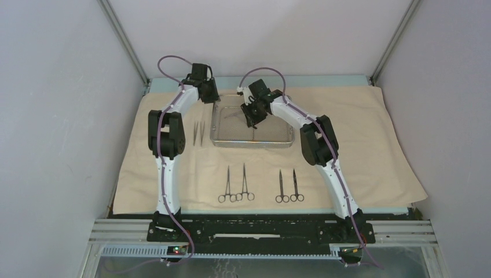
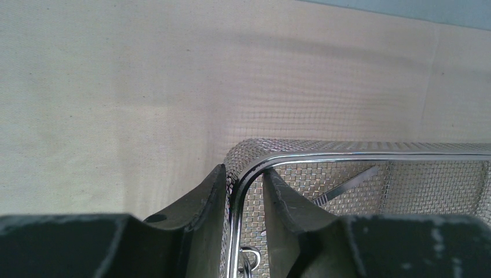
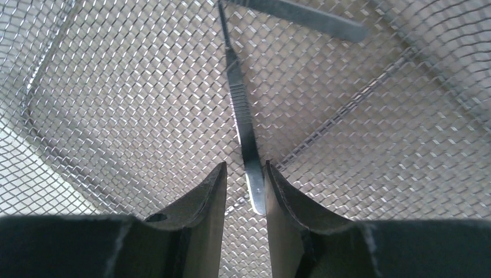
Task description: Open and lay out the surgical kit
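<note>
The wire mesh tray [image 1: 252, 143] stands at the back middle of the cloth. At its back left corner, my left gripper has one finger outside and one inside the shiny rim [image 2: 236, 217]; whether they press on it I cannot tell. My right gripper is over the tray floor, fingers apart on either side of the wide end of a slim metal handle [image 3: 242, 116]. A gap shows beside that handle. A second flat metal instrument [image 3: 312, 19] lies in the tray near its narrow end.
Outside the tray lie two slender instruments [image 1: 195, 134] on the left, two ring-handled clamps [image 1: 244, 184] in front, and two pairs of scissors [image 1: 295, 186] farther right. The cloth [image 1: 359, 150] is bare to the right of my right arm.
</note>
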